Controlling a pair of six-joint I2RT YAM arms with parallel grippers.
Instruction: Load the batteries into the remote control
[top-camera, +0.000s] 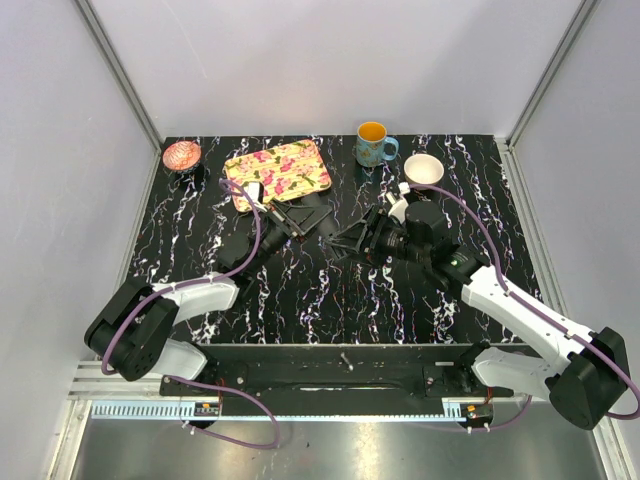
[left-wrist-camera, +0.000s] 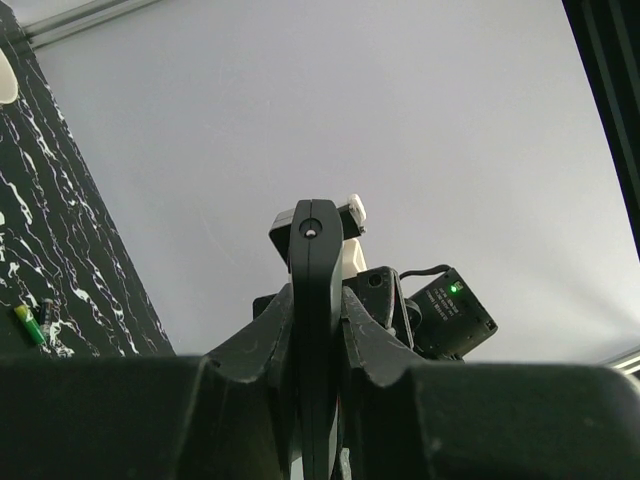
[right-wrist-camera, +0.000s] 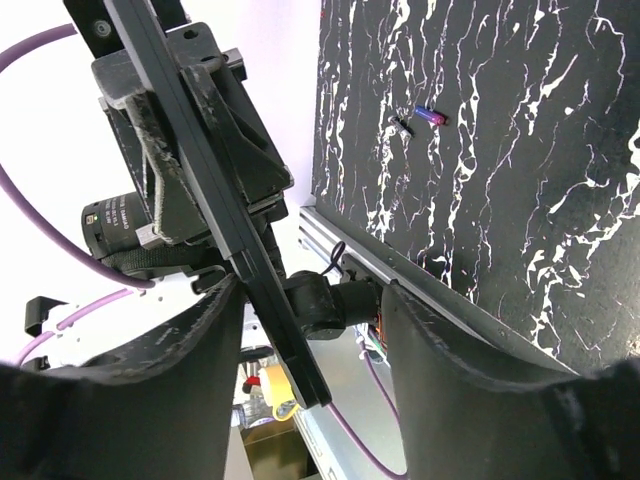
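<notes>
The dark remote control (top-camera: 323, 225) is held in the air by my left gripper (top-camera: 312, 212), shut on it; in the left wrist view it stands end-on between the fingers. My right gripper (top-camera: 347, 242) is at the lower end of the remote, which runs diagonally past its fingertips in the right wrist view; its fingers stand part apart, and whether they touch the remote is unclear. Small batteries lie on the black marble table: a blue-purple one (right-wrist-camera: 431, 116) and a dark one (right-wrist-camera: 402, 127) in the right wrist view, a green one (left-wrist-camera: 29, 324) in the left wrist view.
A floral tray (top-camera: 275, 170) lies at the back, with a patterned bowl (top-camera: 181, 156) left of it, and a mug (top-camera: 370, 145) and white bowl (top-camera: 423, 170) to its right. The front of the table (top-camera: 270, 320) is clear but for small batteries.
</notes>
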